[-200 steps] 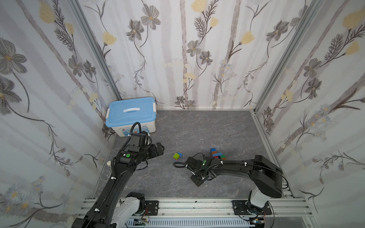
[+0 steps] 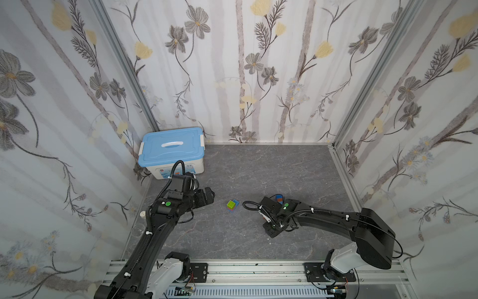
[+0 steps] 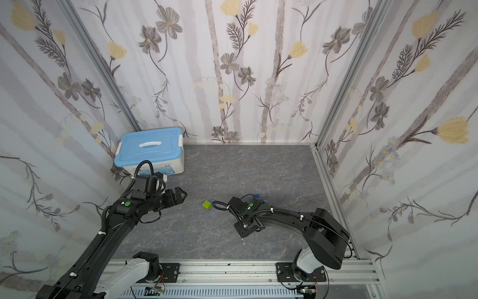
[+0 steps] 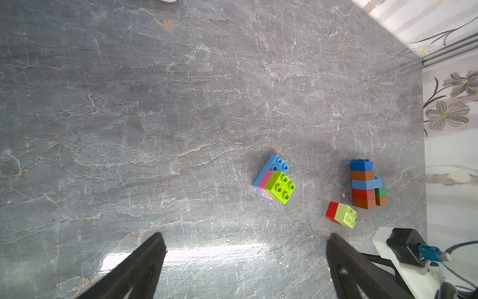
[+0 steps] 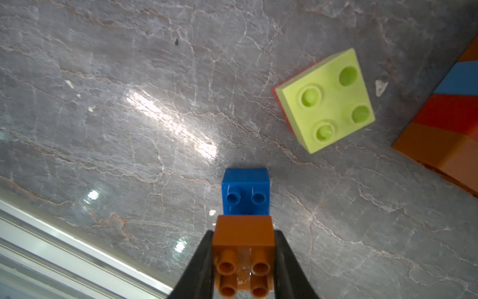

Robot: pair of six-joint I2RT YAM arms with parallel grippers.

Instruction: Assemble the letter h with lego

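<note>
In the right wrist view my right gripper is shut on an orange brick (image 5: 243, 229), with a dark blue brick (image 5: 246, 196) just beyond it; whether they are joined is unclear. A light green brick on red (image 5: 323, 102) sits nearby. In the left wrist view a stack of blue, orange, red and green bricks (image 4: 363, 183) stands right of that green-red pair (image 4: 341, 214); a pink, blue and lime group (image 4: 278, 186) lies further left. My left gripper (image 2: 207, 196) is open above the table at the left, with nothing between its fingers.
A lidded blue and white box (image 2: 171, 149) occupies the back left corner. The back middle of the grey table (image 2: 264, 167) is clear. Aluminium rails run along the front and right edges; patterned walls enclose the sides and back.
My right gripper and arm have moved toward the right and slightly back, now covering more of the brick stack in the top left view. The left arm is unchanged.
</note>
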